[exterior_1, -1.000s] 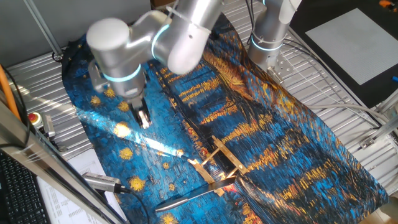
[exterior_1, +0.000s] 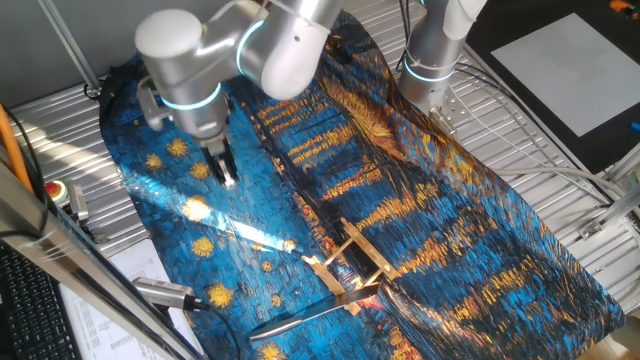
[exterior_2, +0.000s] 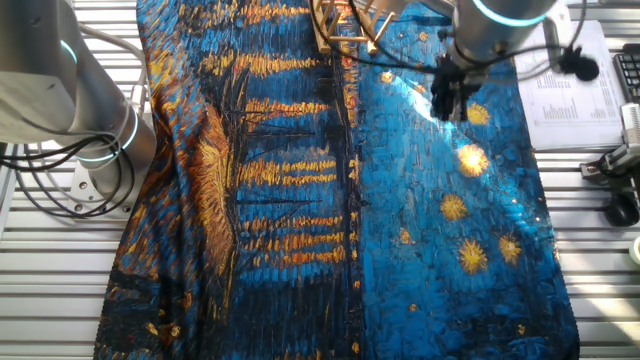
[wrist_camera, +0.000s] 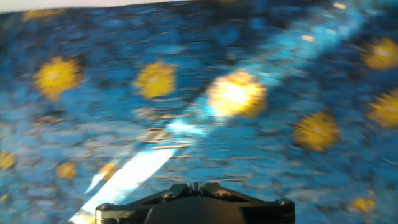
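Note:
My gripper (exterior_1: 226, 182) hangs over the star-patterned blue part of the cloth, shut, with nothing visible between its fingertips. In the wrist view the black gripper shows at the bottom edge, its tips together above bare cloth. A wooden rack (exterior_1: 352, 240) stands on the cloth towards the front in exterior view 1. The knife (exterior_1: 308, 316) lies slantwise, one end at the rack; whether it rests on the rack's bar cannot be made out. Exterior view 2 shows part of the rack (exterior_2: 352, 40) at its top edge, well apart from the gripper.
A painted-pattern cloth (exterior_2: 420, 290) covers the slatted metal table, with folds near the arm's base (exterior_1: 425, 75). Beside the cloth are a small silver device (exterior_1: 165, 292) with a cable and a keyboard (exterior_1: 35, 310). Much of the cloth is bare.
In exterior view 1 my gripper has shifted slightly up and left, away from the rack. The rack and the knife have stayed where they were.

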